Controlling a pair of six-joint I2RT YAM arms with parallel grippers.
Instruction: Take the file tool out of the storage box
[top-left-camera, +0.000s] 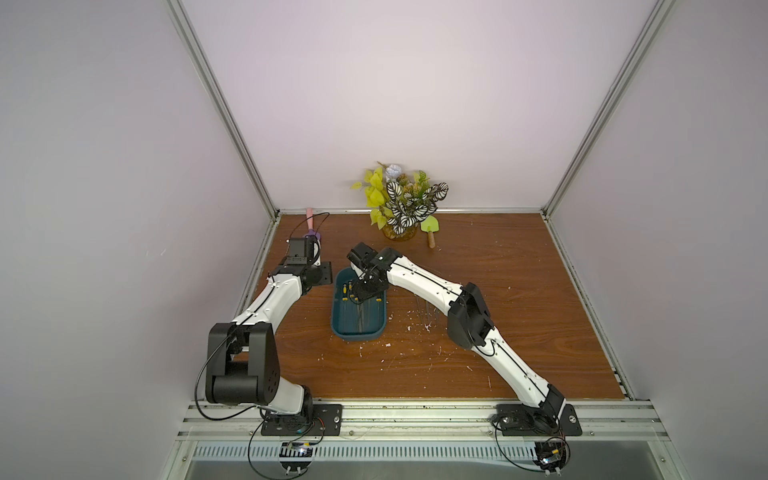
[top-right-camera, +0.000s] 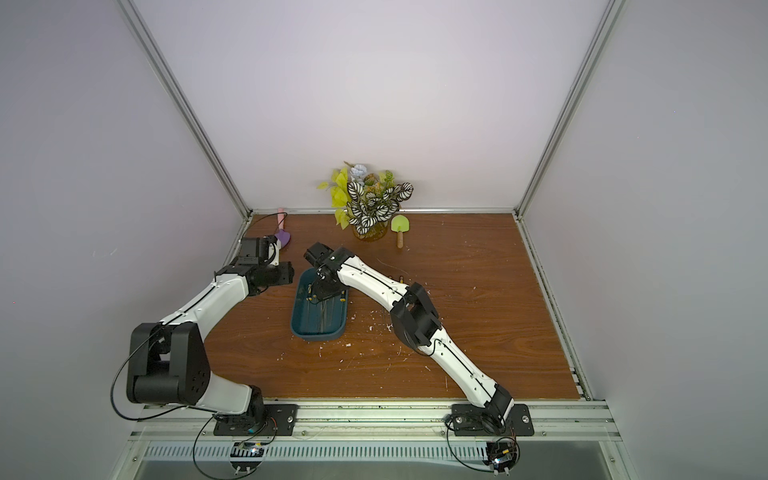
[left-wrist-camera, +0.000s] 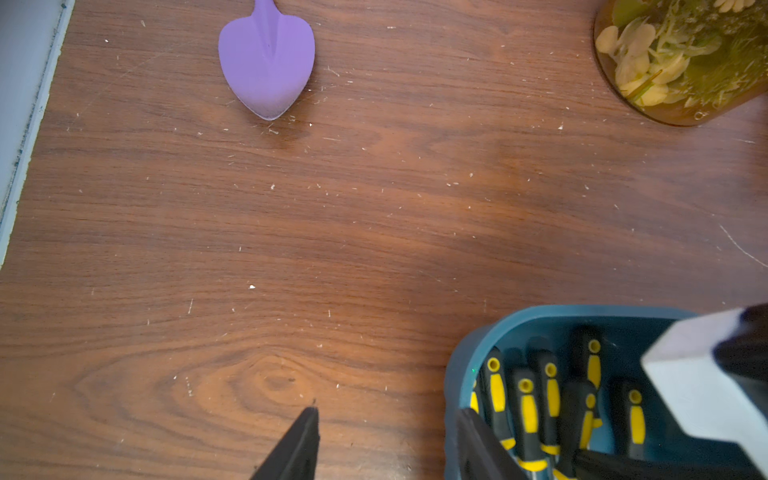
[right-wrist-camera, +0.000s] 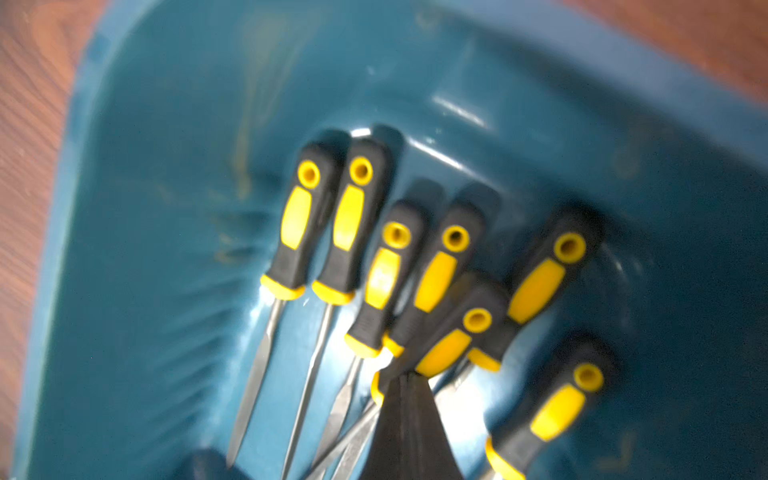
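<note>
Inside the teal storage box (right-wrist-camera: 88, 160), several file tools with black and yellow handles lie loosely side by side, their metal shafts pointing down the right wrist view. One file tool (right-wrist-camera: 445, 353) rests across its neighbours. My right gripper is down in the box, its fingers pressed together with nothing between them. That crossing handle is outside the fingertips, just beyond them; whether they touch it I cannot tell. To the left of the box, over bare table, my left gripper is open and empty.
A vase of flowers (top-left-camera: 400, 230) stands behind the box, with a green trowel (top-left-camera: 430, 226) beside it. The purple trowel (left-wrist-camera: 268, 60) lies at the back left. Table to the right is mostly clear, with scattered white scraps near the box.
</note>
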